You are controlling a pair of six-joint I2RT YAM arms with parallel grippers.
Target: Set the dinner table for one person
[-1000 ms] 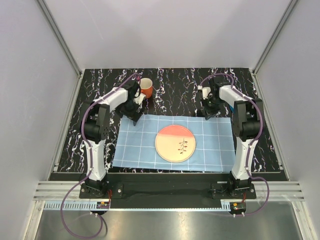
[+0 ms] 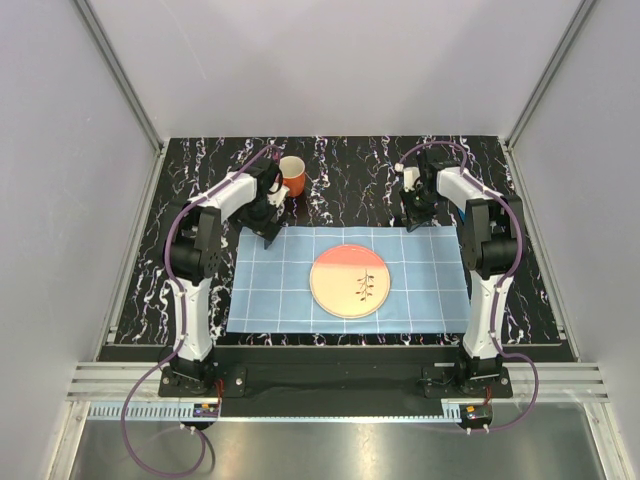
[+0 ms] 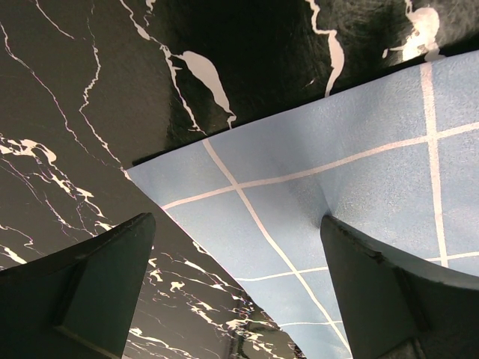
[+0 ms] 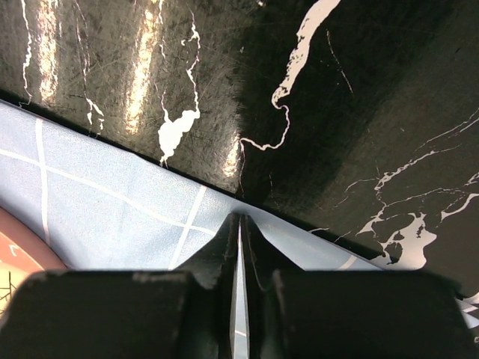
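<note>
A pale blue placemat with white grid lines lies on the dark marbled table. On its middle rests a round plate, coral at the top and cream below with a leaf print. My left gripper is open over the mat's far left corner; nothing but mat and table shows between its fingers. Along the mat's far edge on the right, my right gripper has its fingertips almost together at the cloth. A thin sliver shows between them; whether cloth is pinched is unclear.
An orange cup, white inside, stands beyond the mat, close by the left arm. Something blue is mostly hidden under the right arm. The back middle of the table is clear.
Over the last second the mat, with the plate on it, has shifted slightly toward the back and straightened. The right gripper shifted a little; the left arm barely moved. Since about a second ago, little differs.
</note>
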